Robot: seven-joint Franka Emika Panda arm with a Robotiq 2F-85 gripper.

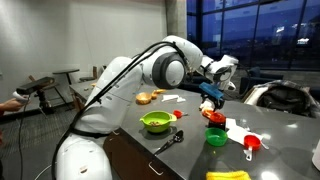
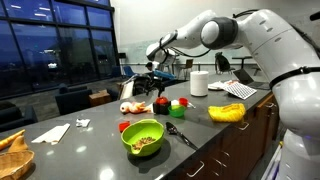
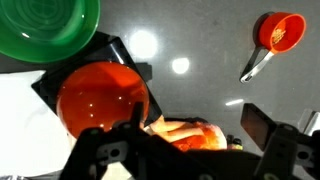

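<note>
My gripper hangs open above the table, with nothing gripped between its fingers. Below it in the wrist view is a red bowl (image 3: 100, 95) resting on a black box (image 3: 118, 48). An orange-and-white item (image 3: 196, 133) lies beside the box, partly covered by the gripper. A dark green bowl (image 3: 48, 22) is at the upper left, and a red cup with a handle (image 3: 284, 34) at the upper right. Exterior view 1 has the gripper (image 1: 213, 97) over the red bowl (image 1: 216, 117), the green bowl (image 1: 216, 137) nearer the camera.
A light green bowl (image 2: 144, 137) holds several small things. A black utensil (image 2: 181, 136) lies near it, with a red cup (image 2: 124, 126) on its other side. A folded yellow cloth (image 2: 229, 114) sits near the table edge. A wicker basket (image 2: 16, 162) stands at the lower left in exterior view 2.
</note>
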